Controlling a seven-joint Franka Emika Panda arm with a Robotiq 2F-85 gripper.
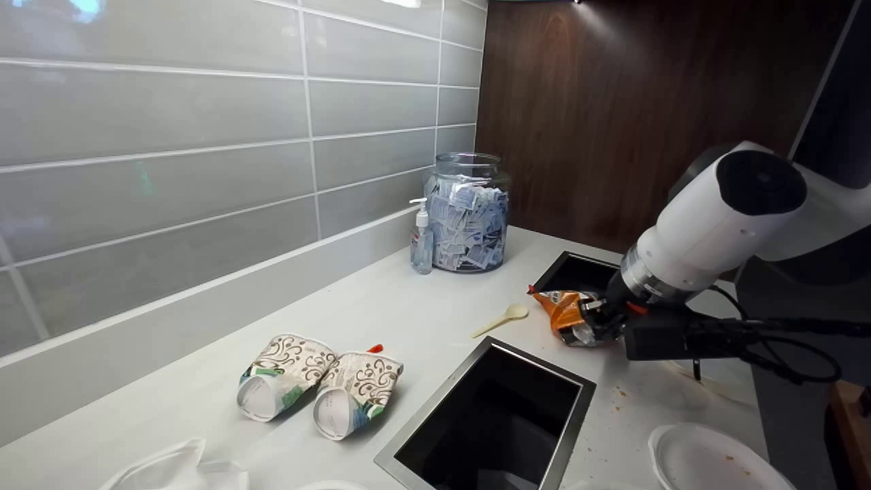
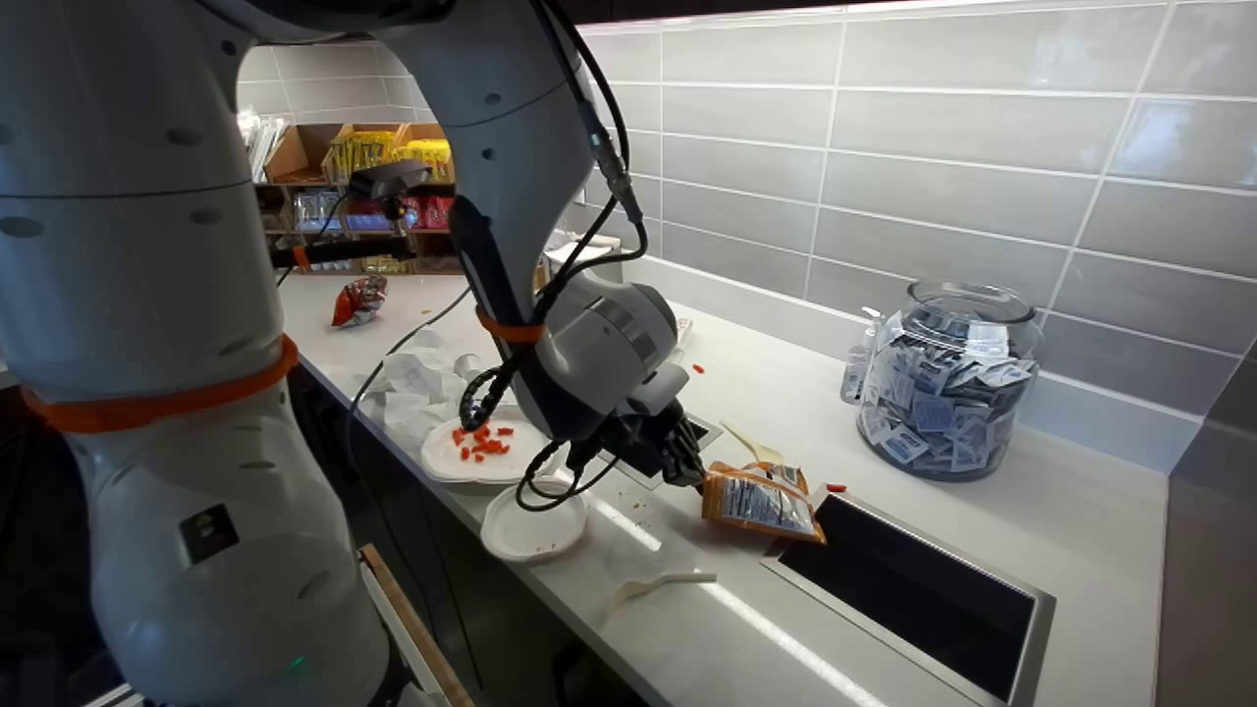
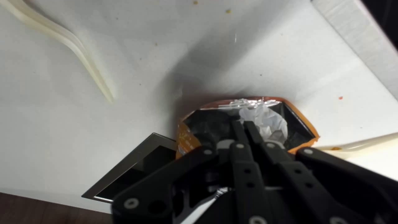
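Note:
An orange snack bag lies on the counter, its mouth open toward my gripper. In the wrist view the bag's orange rim circles a dark inside, and my gripper reaches into that mouth. Its fingers are close together, shut on a crumpled white wad that bulges out beside the fingertips. How deep the wad sits in the bag is hard to judge. From the other side, the bag reaches over the near edge of a dark metal-framed rectangle, hiding the fingertips.
A pale spoon lies near the bag, with another utensil toward the counter's front. A glass jar of packets and a pump bottle stand at the wall. Two patterned cups lie tipped; plates hold crumbs.

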